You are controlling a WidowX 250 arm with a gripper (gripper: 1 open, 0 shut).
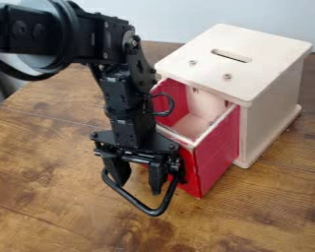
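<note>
A pale wooden box (266, 79) with a slot and bolts on its top stands at the back right. A red-fronted drawer (216, 150) sticks out from it toward the lower left, its pale inside visible. My black gripper (139, 179) hangs low against the drawer's left end, pointing down, with a black looped bar below and around its fingers. Whether the fingers are apart or hold part of the drawer or bar is hard to tell.
The wooden table (48, 192) is clear on the left, in front and at the lower right. A white wall rises behind the box.
</note>
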